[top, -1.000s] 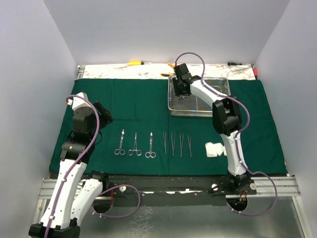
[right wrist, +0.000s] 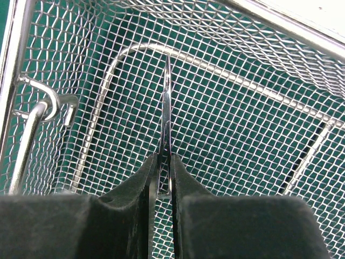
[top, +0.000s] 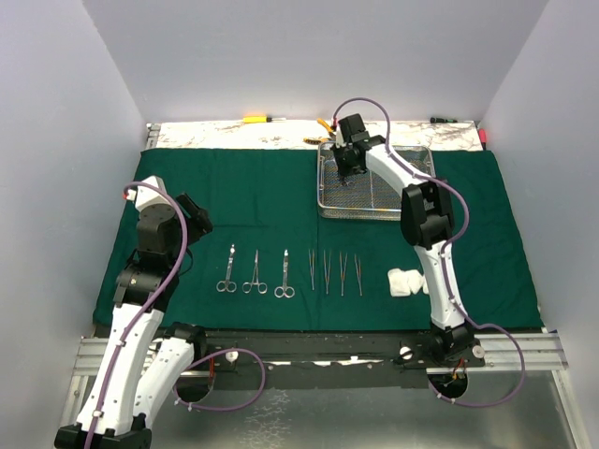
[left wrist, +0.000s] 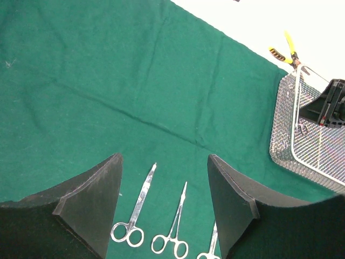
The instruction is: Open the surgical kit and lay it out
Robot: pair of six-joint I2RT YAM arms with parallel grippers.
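A wire-mesh basket [top: 374, 213] stands at the back of the green cloth. Inside it lies a slim metal instrument with ring handles, on the mesh floor; its rings [left wrist: 302, 128] show in the left wrist view. My right gripper reaches down over this instrument, fingertips close together on either side of its shank; whether they grip it cannot be made out. Far to the left, my left gripper hangs over the cloth, fingers spread and nothing between them. Scissors [top: 284, 276], clamps [top: 255, 273] and several tweezers [top: 343, 273] are laid in a row.
White gauze pads [top: 404, 282] lie right of the tweezers. On the marble strip behind the cloth are a yellow-handled tool [top: 256, 119], pliers [top: 325, 125] and a dark-handled tool [top: 444, 120]. The cloth's left middle is bare.
Over the last second my right gripper has shifted slightly rightward within the basket. The left arm and the laid-out instruments have stayed put.
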